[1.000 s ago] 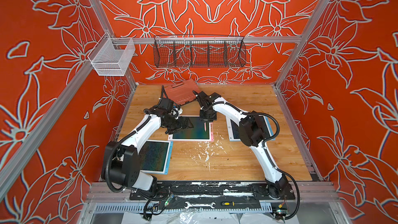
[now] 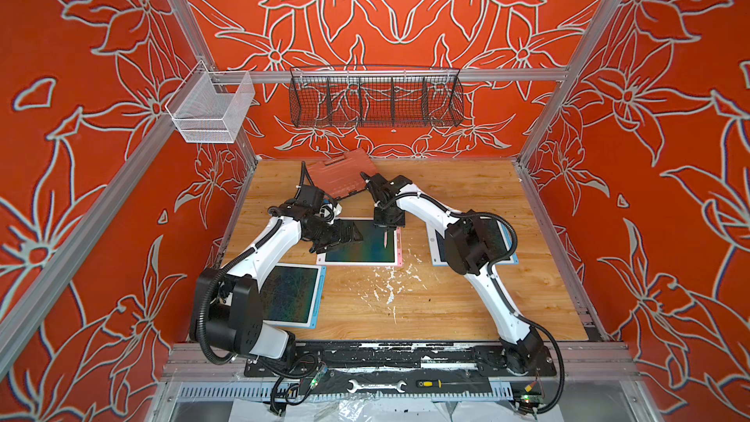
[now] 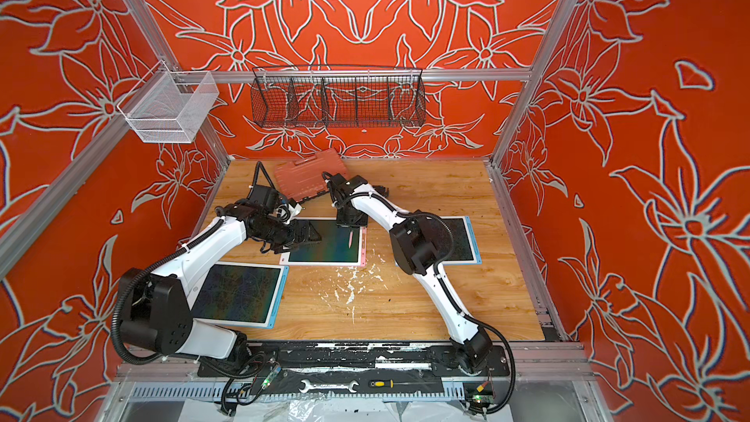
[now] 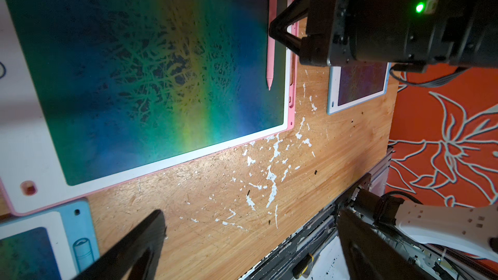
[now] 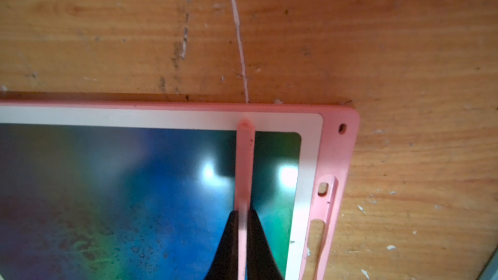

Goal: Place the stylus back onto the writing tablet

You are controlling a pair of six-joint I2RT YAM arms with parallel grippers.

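A pink stylus [image 4: 270, 67] lies lengthwise on the screen of the pink-edged writing tablet [image 4: 155, 88], beside its pink side strip with the slot [image 5: 325, 212]. My right gripper is down at the stylus [image 5: 243, 166], a fingertip to either side of it, nearly touching; whether it grips is unclear. My left gripper is open above the table at the tablet's left, with nothing between its blurred fingers.
Blue-edged tablets lie at the front left [image 2: 285, 293] and right [image 4: 358, 85]. A red case [image 2: 340, 172] lies at the back left. Wire baskets [image 2: 375, 97] hang above. The front middle of the table [image 2: 390, 312] is bare.
My right gripper has shifted slightly to the left, with the stylus appearing to shift a little with it. The left arm has barely moved.
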